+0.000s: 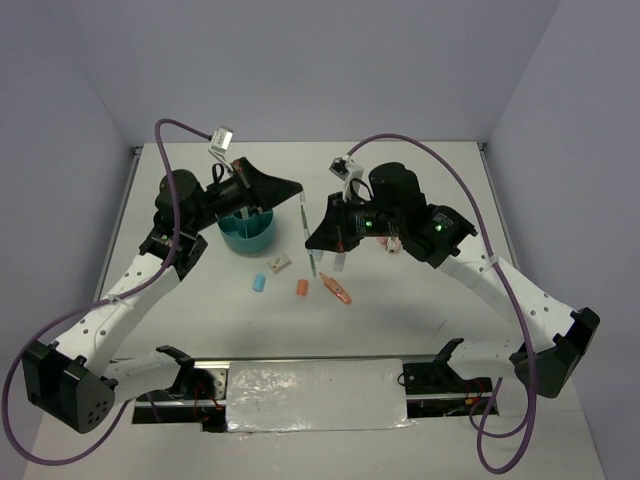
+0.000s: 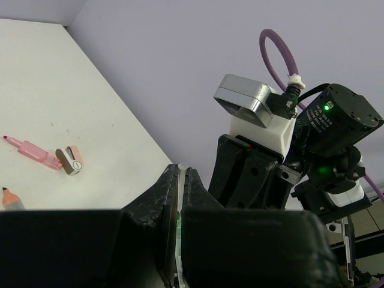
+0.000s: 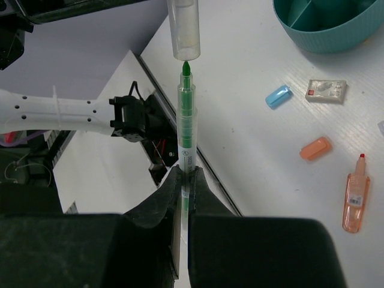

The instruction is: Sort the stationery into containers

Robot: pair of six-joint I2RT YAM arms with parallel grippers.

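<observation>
My right gripper is shut on a green marker, held upright with its tip bare. Just above the tip is a clear cap, held by my left gripper, which is shut on it. Marker and cap look slightly apart in the right wrist view. On the table lie an orange highlighter, an orange cap, a blue piece, a pale eraser, a pink highlighter and a stapler.
A teal compartmented container stands behind the small items, partly under the left arm in the top view. The table's front is mostly clear.
</observation>
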